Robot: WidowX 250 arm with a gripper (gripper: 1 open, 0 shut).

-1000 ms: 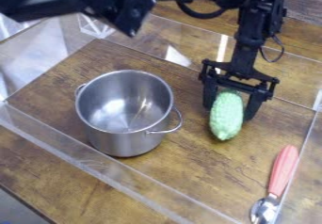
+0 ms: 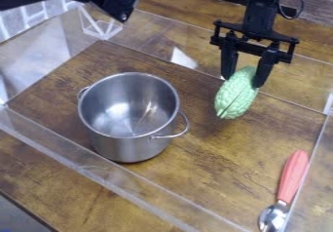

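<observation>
My black gripper (image 2: 246, 62) is shut on a pale green, ridged, elongated object (image 2: 236, 96), which hangs tilted beneath the fingers at the right middle of the view. A steel pot (image 2: 128, 119) with two side handles sits on the wooden surface to the left of it, apart from the held object.
A utensil with a pink handle (image 2: 293, 174) and a metal head lies at the lower right. Clear plastic edging crosses the wooden table (image 2: 208, 177) along the left and back. The wood between the pot and the utensil is free.
My gripper has risen and moved slightly right, carrying the green object up with it. The pot and pink-handled utensil are unmoved.
</observation>
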